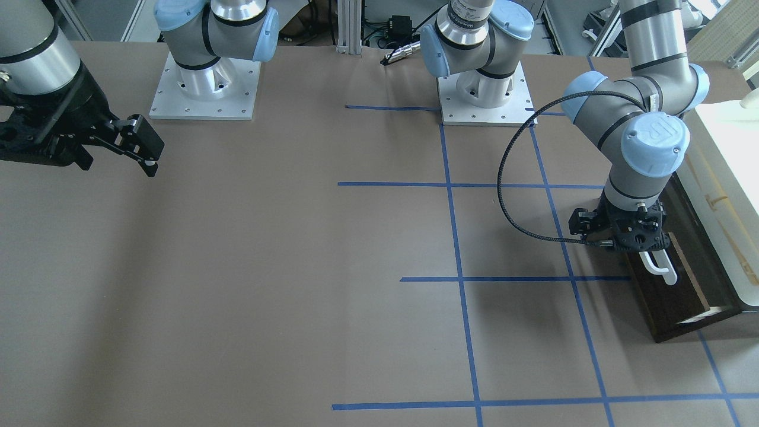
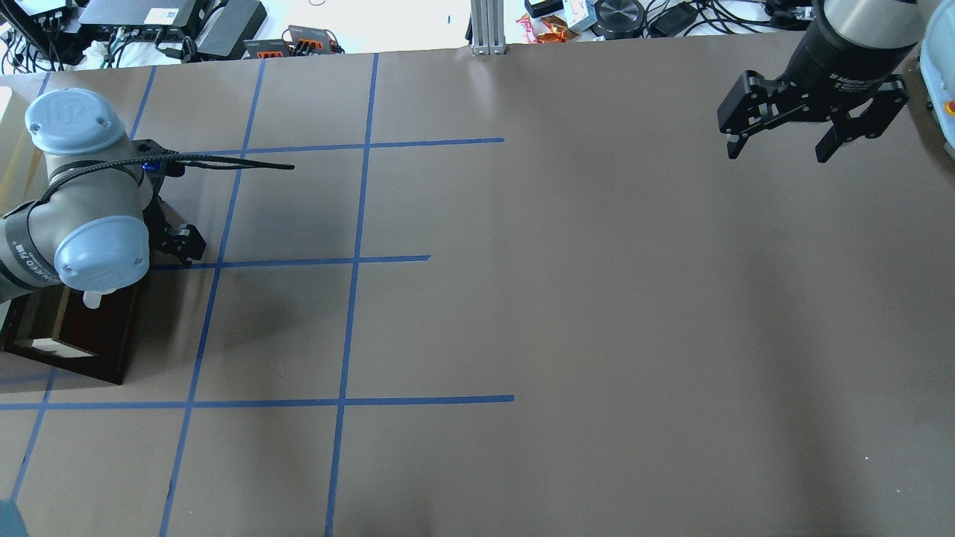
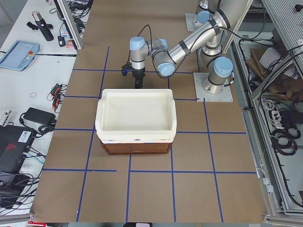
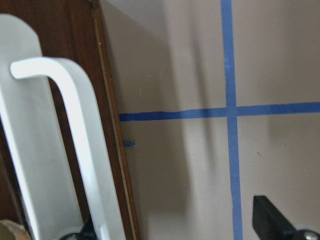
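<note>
A dark wooden box with a drawer (image 1: pixel 662 313) and white top (image 3: pixel 135 116) stands on the taped floor. The gripper (image 1: pixel 619 235) is at the drawer front, over its white handle (image 1: pixel 667 274). In the left wrist view the white handle (image 4: pixel 90 140) fills the left side, running down to a dark finger at the bottom; another finger (image 4: pixel 272 225) is at the lower right over floor. Whether the fingers grip the handle is hard to tell. The drawer appears slightly out from the box.
A second arm's black gripper (image 1: pixel 121 142) hangs at the other side. More arms on white plates (image 1: pixel 203 103) stand at the back. The floor (image 2: pixel 573 313) between is clear.
</note>
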